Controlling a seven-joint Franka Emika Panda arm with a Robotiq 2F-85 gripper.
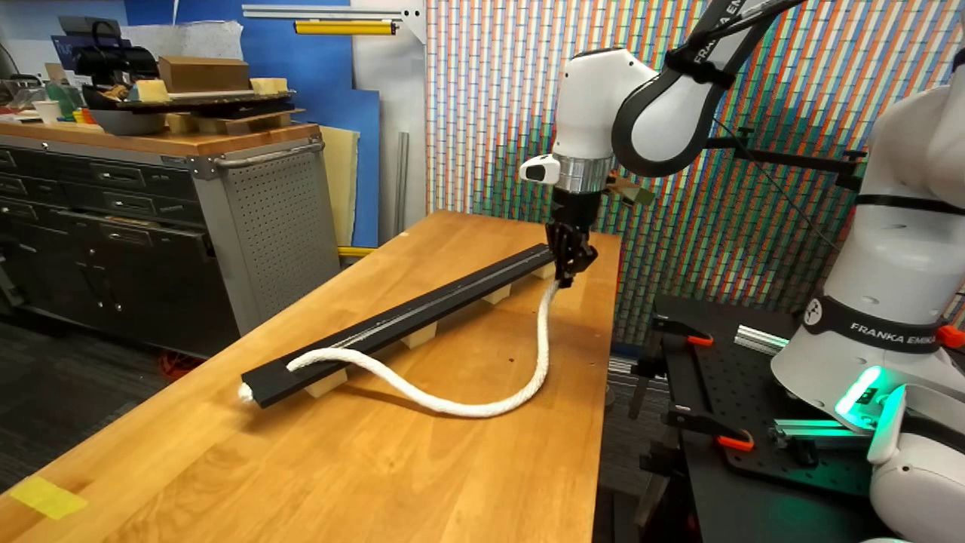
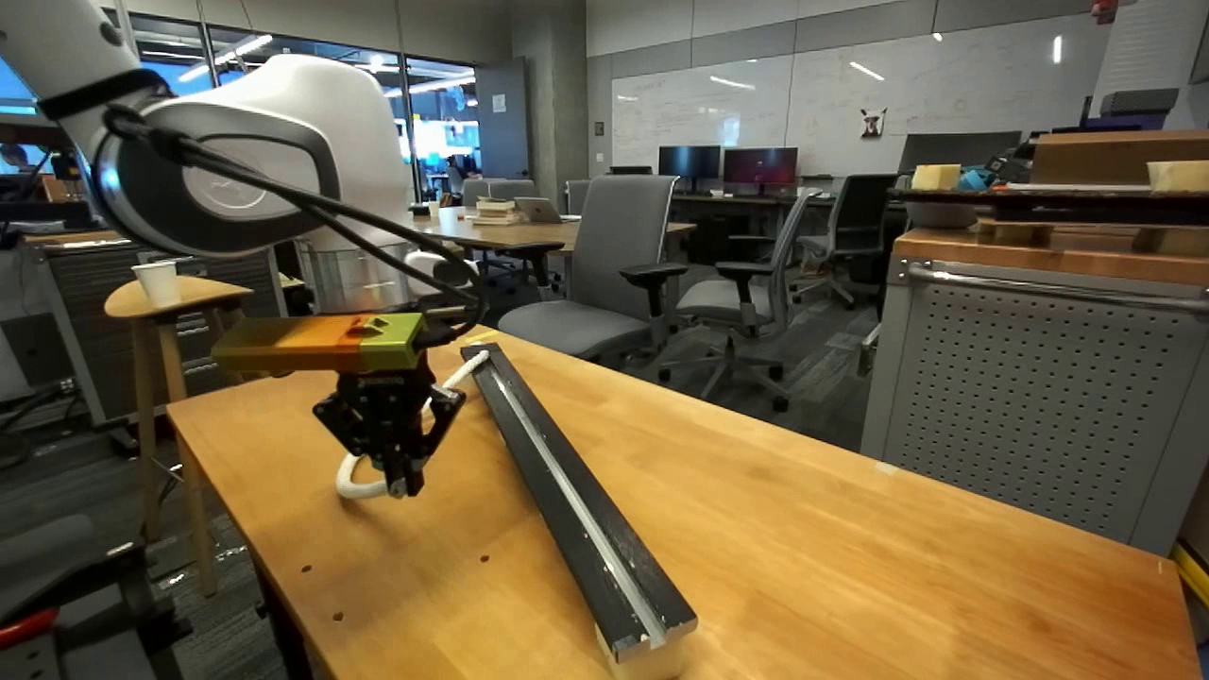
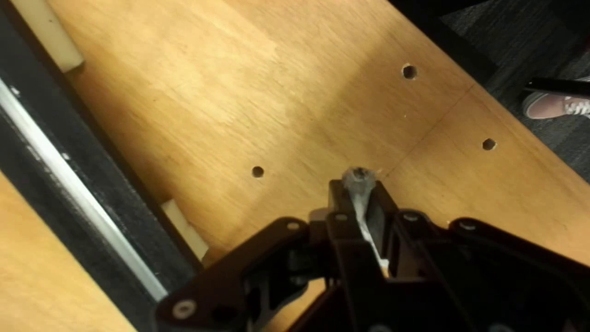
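Note:
A white rope [image 1: 470,409] runs in a loose curve over the table, one end at the near end of a long black grooved bar [image 1: 407,317]. My gripper [image 1: 565,282] is shut on the rope's other end and holds it above the table, to the right of the bar's far part. In the second exterior view, the rope [image 2: 360,489] loops behind the gripper [image 2: 399,489], left of the bar [image 2: 567,487]. From the wrist, a greyish rope tip [image 3: 359,178] shows pinched between the fingers, with the bar [image 3: 61,149] off to the left.
Pale blocks [image 1: 421,335] prop the bar above the wooden table [image 1: 380,480]. A strip of yellow tape [image 1: 48,497] marks the near left corner. Right of the table edge stands a black bench [image 1: 715,489] with my own arm's base [image 1: 864,271]. The table's front is clear.

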